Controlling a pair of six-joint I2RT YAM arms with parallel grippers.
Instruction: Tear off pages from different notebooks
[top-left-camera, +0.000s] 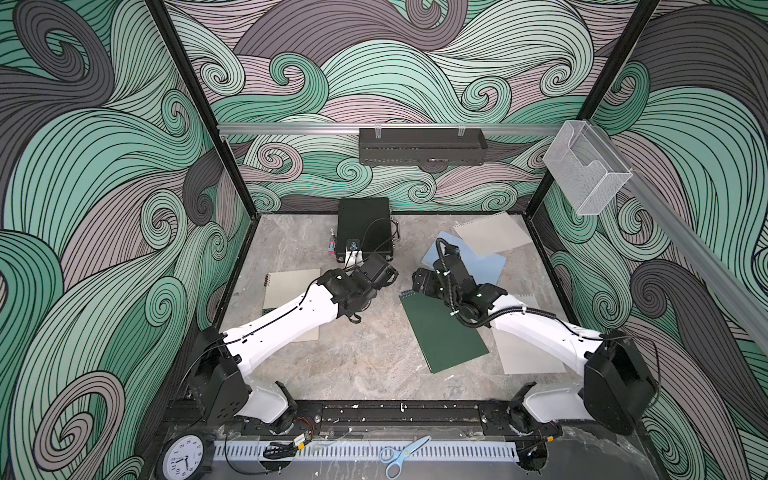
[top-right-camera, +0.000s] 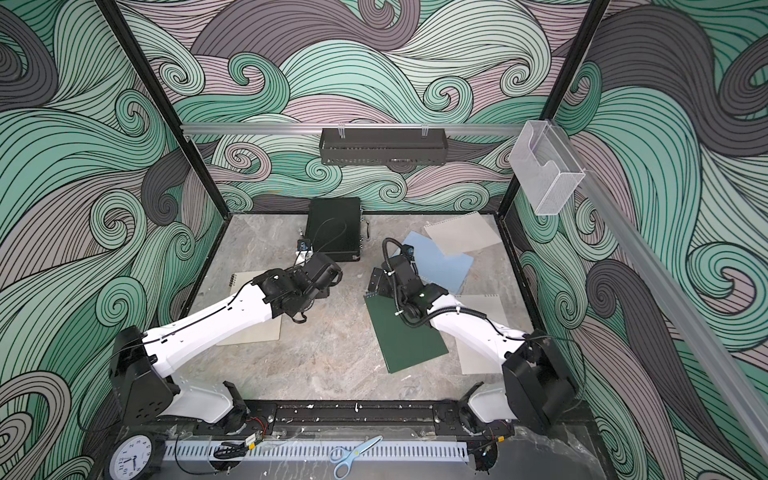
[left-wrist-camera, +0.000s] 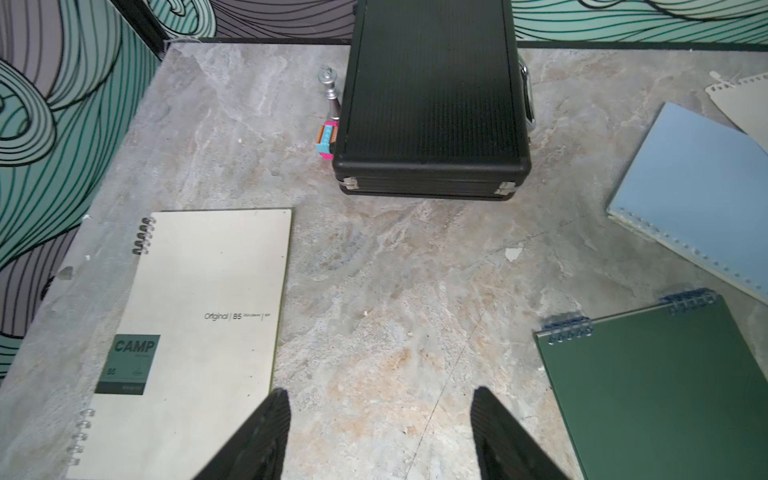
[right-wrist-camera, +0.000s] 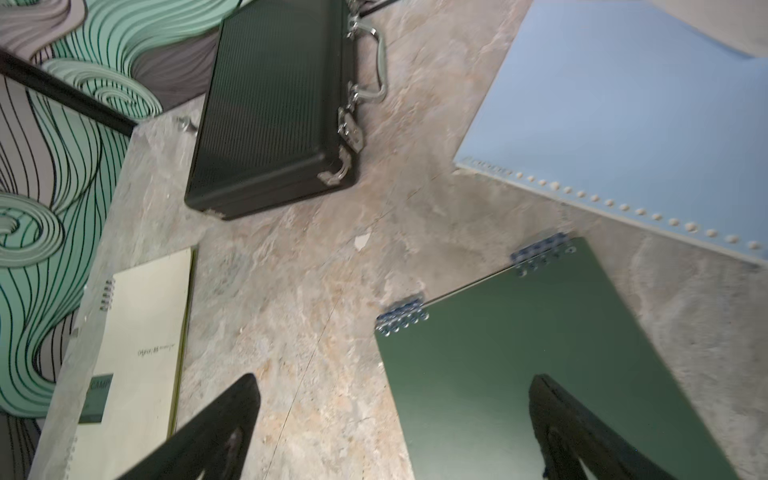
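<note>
A dark green notebook (top-left-camera: 444, 340), its spiral binding at the far edge, lies closed at right of centre. At the left lies a cream CAMP notebook (left-wrist-camera: 200, 280), also closed. A light blue sheet or pad (right-wrist-camera: 624, 96) with holes along its near edge lies behind the green notebook. My left gripper hangs above bare table between the two notebooks, fingers apart and empty. Over the far left corner of the green notebook, my right gripper stands open with nothing between its fingers. Neither gripper touches a notebook.
A black case (left-wrist-camera: 436, 96) stands at the back, a small coloured item (left-wrist-camera: 328, 136) beside it. Blank sheets lie at the back right (top-left-camera: 492, 232) and front right (top-left-camera: 528, 348). Table between the notebooks is clear.
</note>
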